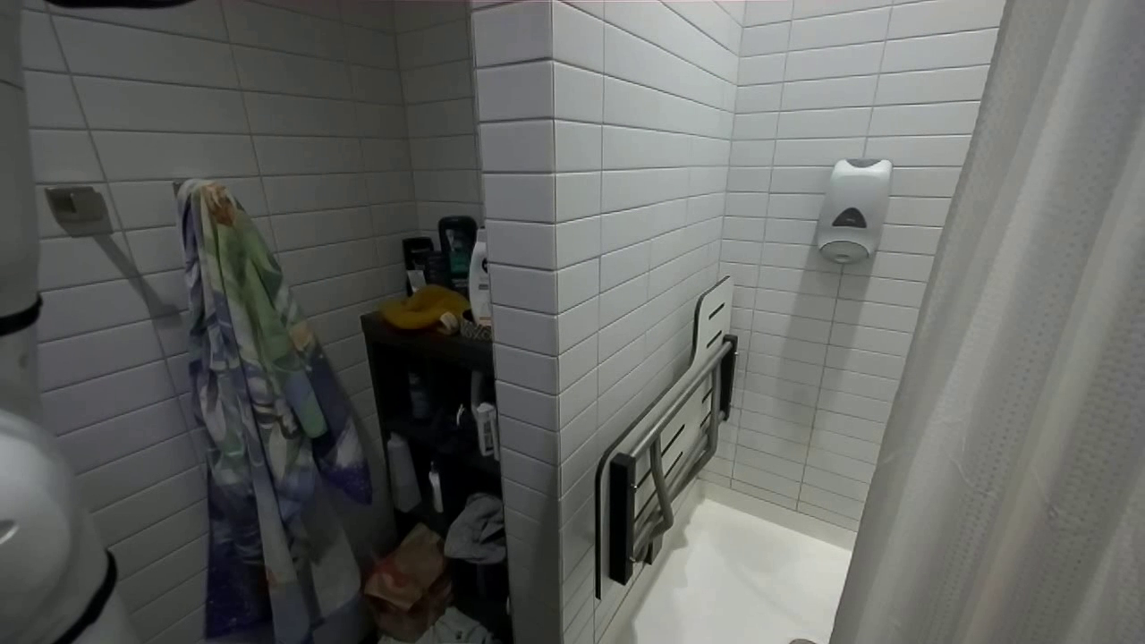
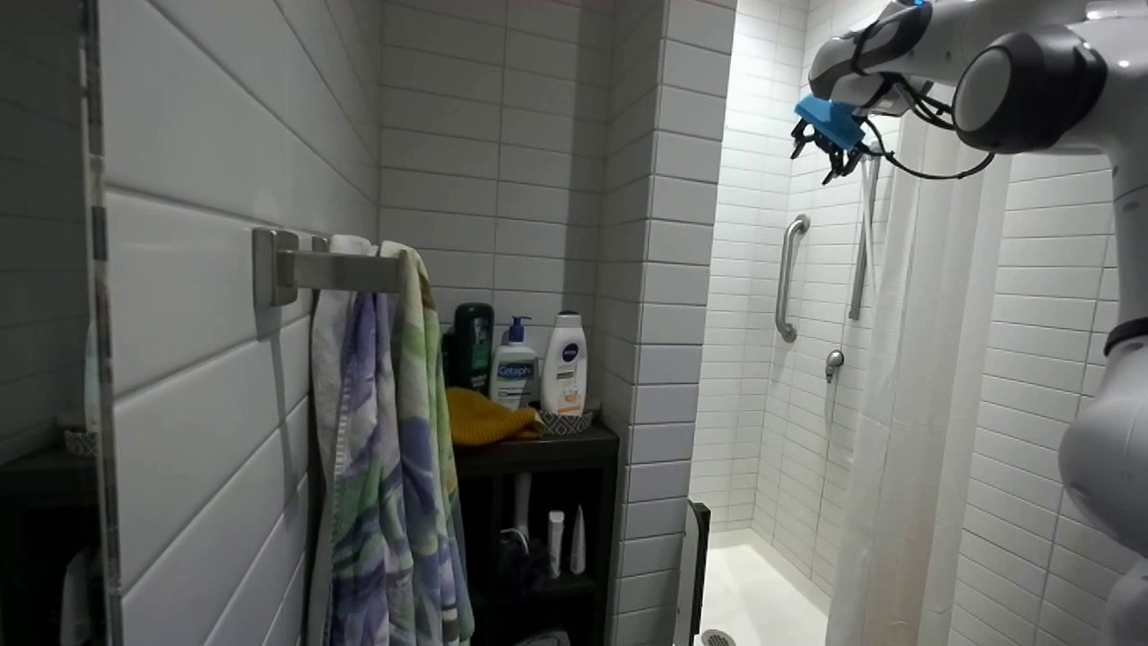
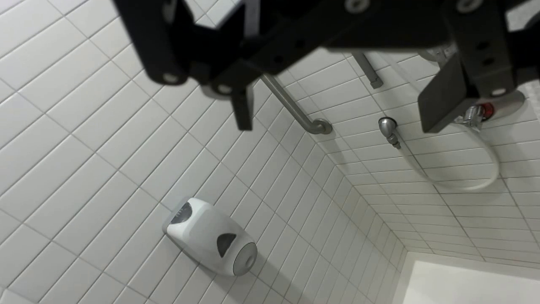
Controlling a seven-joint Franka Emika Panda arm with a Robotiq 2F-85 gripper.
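My gripper stands open in the wrist view, its two fingers wide apart with tiled wall, a grab bar and the shower valve and hose behind them. High at the right of exterior view 2, the gripper (image 2: 814, 161) hangs in the air in front of the shower, clear of everything. A white soap dispenser (image 3: 210, 238) is fixed to the tiles below the gripper in the wrist view, and the same dispenser (image 1: 854, 211) shows at the upper right of exterior view 1. Exterior view 1 does not show the gripper.
A patterned towel (image 2: 371, 463) hangs from a wall bar (image 2: 344, 271). Bottles and a yellow cloth (image 2: 484, 418) lie on a dark shelf (image 2: 538, 449). A folded seat (image 1: 671, 440) is mounted on the shower wall. A pale curtain (image 1: 1009, 376) borders the shower on the right.
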